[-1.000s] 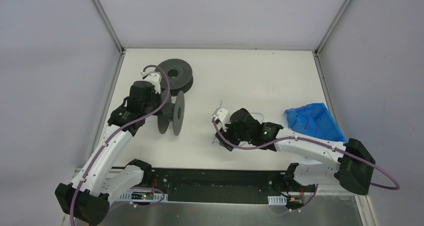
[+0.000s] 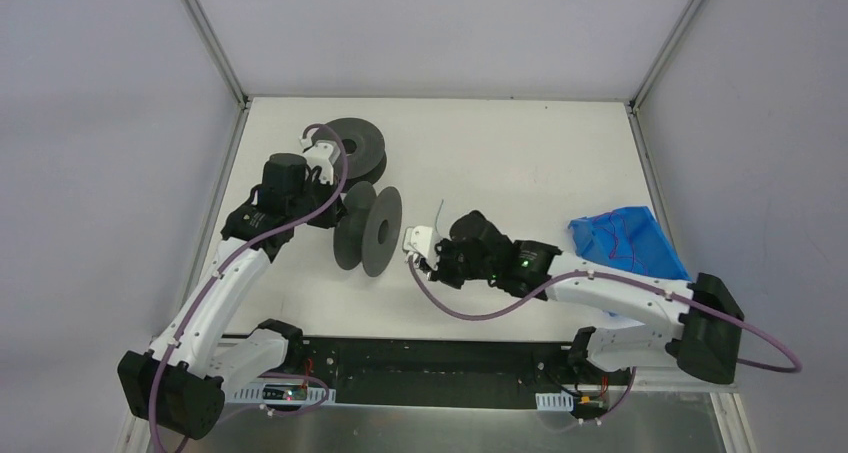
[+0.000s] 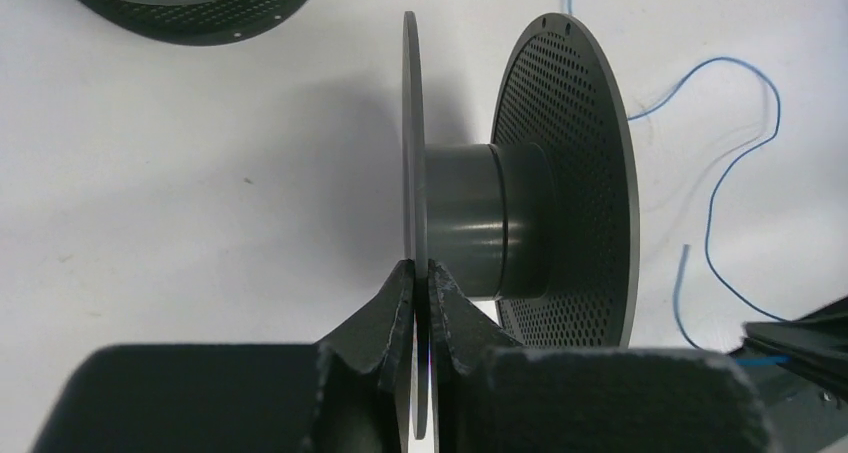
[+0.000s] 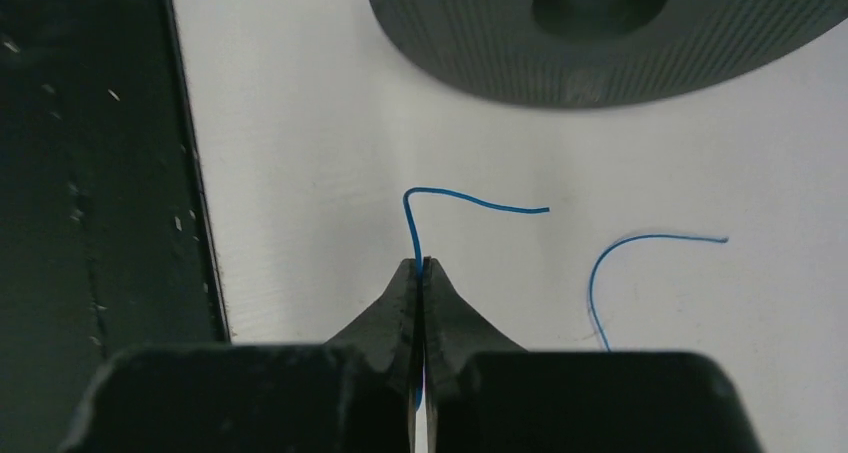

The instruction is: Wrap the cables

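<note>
A dark grey spool [image 2: 383,231] stands on edge on the white table, its two flanges upright. In the left wrist view the near flange [image 3: 414,143] passes between the fingertips of my left gripper, which is shut on it. The spool's hub [image 3: 480,218] looks bare. My right gripper is shut on a thin blue cable [image 4: 412,223], whose bent free end sticks out past the fingertips toward the spool. More of the blue cable [image 3: 712,213] curves loosely over the table beside the far flange.
A second dark spool [image 2: 362,138] lies flat at the back left. At the right edge sits a blue bin [image 2: 640,248] with reddish cable inside. A dark gap [image 2: 430,373] runs along the table's front edge. The back middle of the table is clear.
The spool has shifted and turned slightly to the right with my left gripper on it. My right gripper went left.
</note>
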